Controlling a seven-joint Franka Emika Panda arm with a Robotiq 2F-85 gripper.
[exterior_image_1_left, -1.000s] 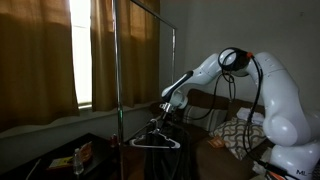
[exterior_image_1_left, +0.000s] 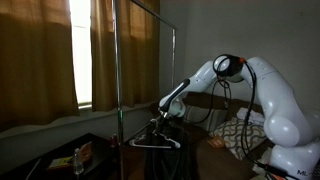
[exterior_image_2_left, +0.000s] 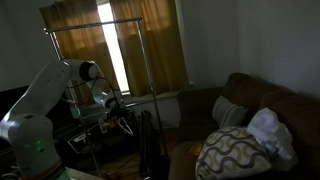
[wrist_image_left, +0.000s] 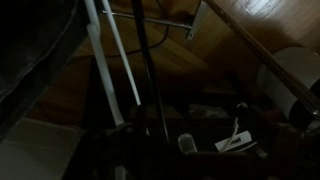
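Note:
A white clothes hanger (exterior_image_1_left: 155, 142) shows just below the end of the arm in the first exterior view, over a dark, boxy shape (exterior_image_1_left: 165, 160). My gripper (exterior_image_1_left: 157, 127) is close above it, small and dark there; contact between them cannot be made out. The second exterior view has the gripper (exterior_image_2_left: 112, 104) low in front of the curtains, among pale hanger lines. Thin white bars (wrist_image_left: 102, 60), perhaps part of a hanger, cross the upper left of the wrist view. My gripper is open, though its fingers are largely lost in shadow.
A metal garment rack has an upright pole (exterior_image_1_left: 118, 70) left of the arm. Brown curtains (exterior_image_1_left: 35, 55) hang behind. A sofa (exterior_image_2_left: 245, 95) with cushions stands at the right of the second exterior view. Small items (exterior_image_1_left: 78, 160) lie on a dark surface at left.
The arm's end has shifted slightly down and left. The hanger in the first exterior view has changed its tilt a little; the surroundings look the same.

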